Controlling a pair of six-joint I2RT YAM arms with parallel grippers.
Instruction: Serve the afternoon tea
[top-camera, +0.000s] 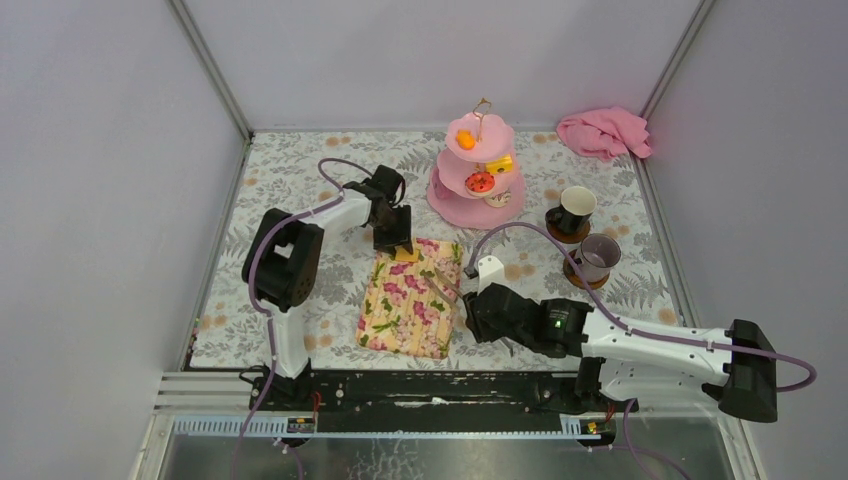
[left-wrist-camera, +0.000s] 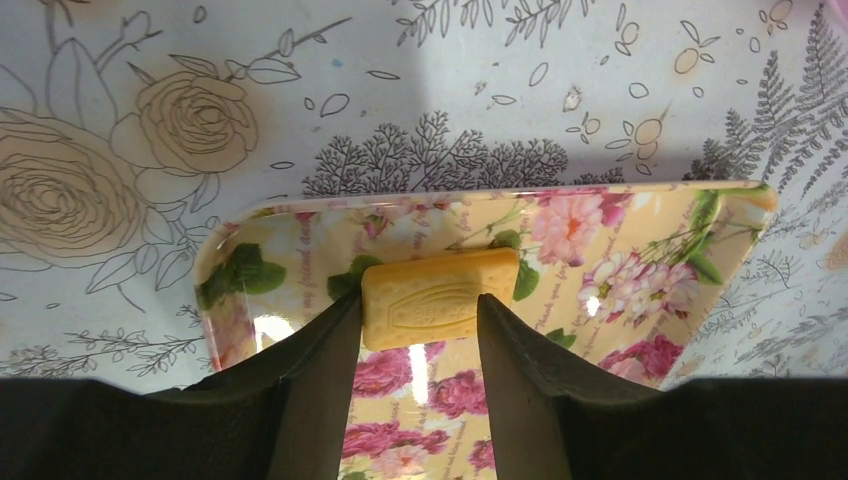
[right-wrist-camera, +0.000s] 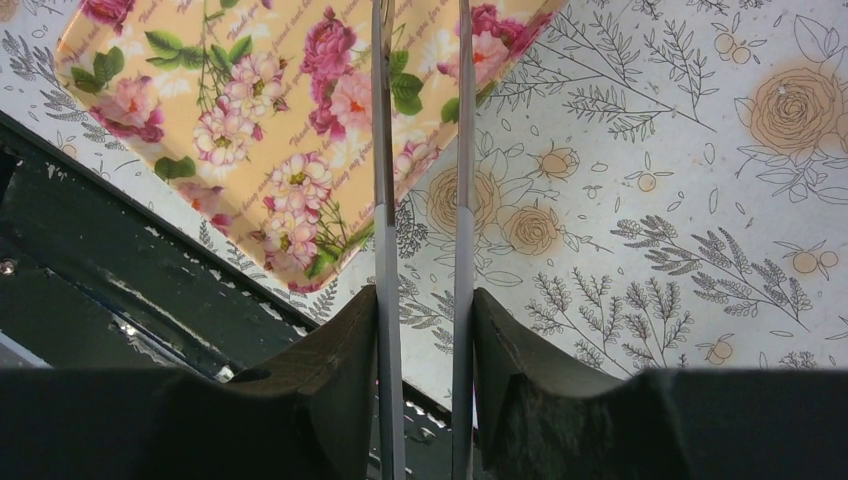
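A floral tray (top-camera: 395, 315) lies at the front middle, bearing a yellow rectangular biscuit (left-wrist-camera: 430, 300) near its back edge. My left gripper (top-camera: 395, 240) is over the biscuit, its fingertips at either end or just above; whether it grips the biscuit is unclear. My right gripper (top-camera: 480, 310) is shut on metal tongs (right-wrist-camera: 465, 260), whose arms reach over the tray's right part; their tips are cut off in the right wrist view. A pink three-tier stand (top-camera: 455, 210) at the back holds several treats.
Two mugs (top-camera: 575, 210) (top-camera: 600, 260) stand on coasters at the right. A pink cloth (top-camera: 600, 130) lies at the back right corner. The table is clear at the left rear; walls bound it.
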